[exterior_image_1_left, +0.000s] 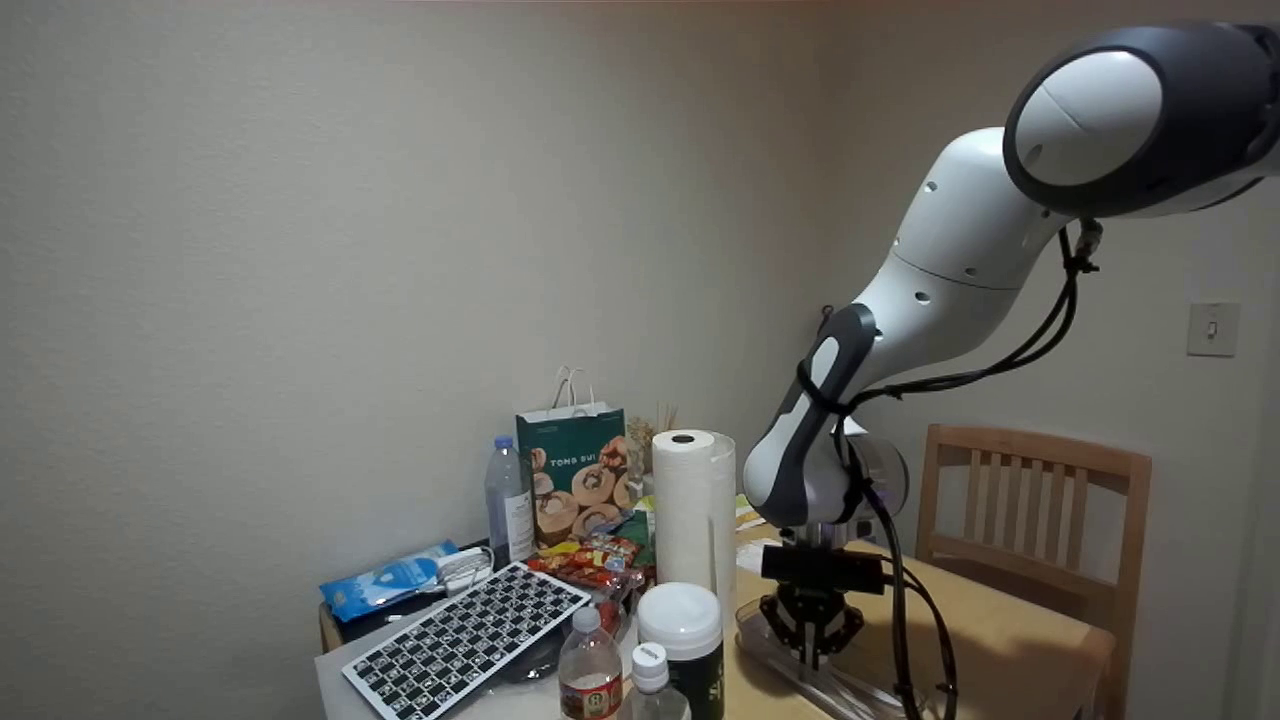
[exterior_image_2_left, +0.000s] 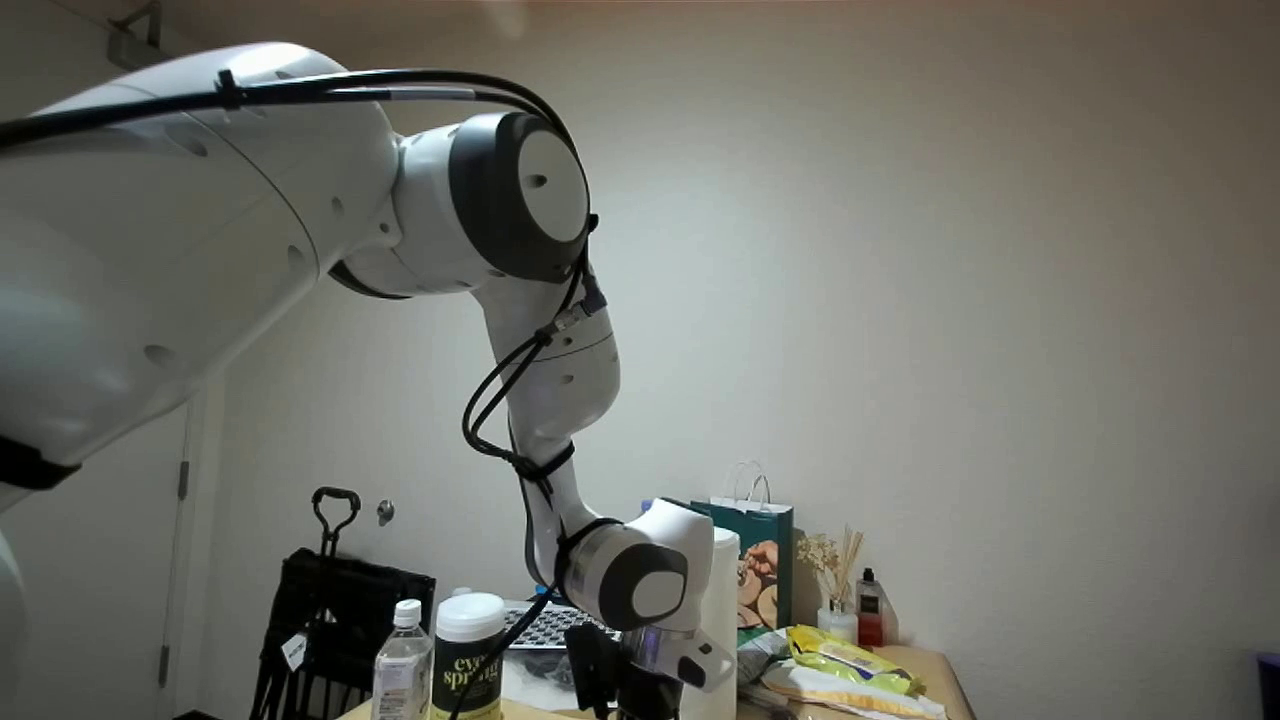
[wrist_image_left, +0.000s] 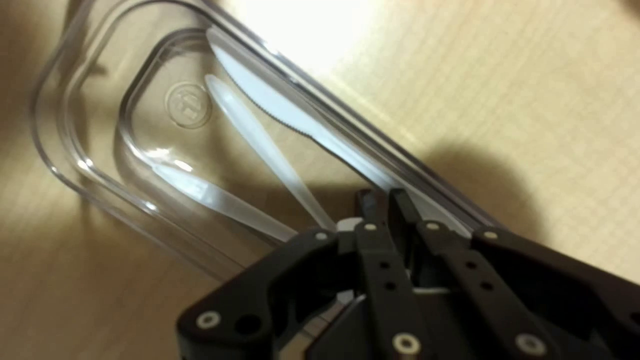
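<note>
A clear plastic tray (wrist_image_left: 90, 198) with rounded corners lies on the wooden table. Inside it are a white serrated plastic knife (wrist_image_left: 264, 93) along one long wall, a slim white utensil handle (wrist_image_left: 264, 147) near the middle and another pale handle (wrist_image_left: 210, 198) by the opposite wall. My gripper points down over the tray and is shut, with nothing visible between its fingers. The knife passes beside the fingertips, and the near ends of the utensils are hidden behind the gripper. In exterior view 1 the gripper (exterior_image_1_left: 815, 658) stands over the tray (exterior_image_1_left: 780, 664).
To the left in exterior view 1 stand a paper towel roll (exterior_image_1_left: 684, 510), a white-lidded canister (exterior_image_1_left: 680, 630), two bottles and a keyboard-like patterned board (exterior_image_1_left: 468, 642). Bare table (wrist_image_left: 540, 108) lies to the tray's right in the wrist view.
</note>
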